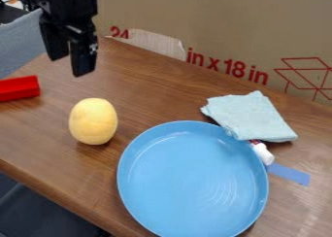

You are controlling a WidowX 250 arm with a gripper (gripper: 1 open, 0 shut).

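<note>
My gripper [81,58] hangs in the upper left above the table, open, with nothing visible between its fingers. Below it a pale yellow oval object [92,121] rests on the wood, and a red block [17,87] lies at the left edge. A blue plate [192,181] fills the lower right. A folded light blue cloth [250,115] lies behind the plate, with a small white and red item [263,153] partly showing beside it.
A cardboard box [247,37] stands along the back. A strip of blue tape [290,174] is on the table at right. The middle of the table [155,90] is clear; its near left edge drops to a dark area.
</note>
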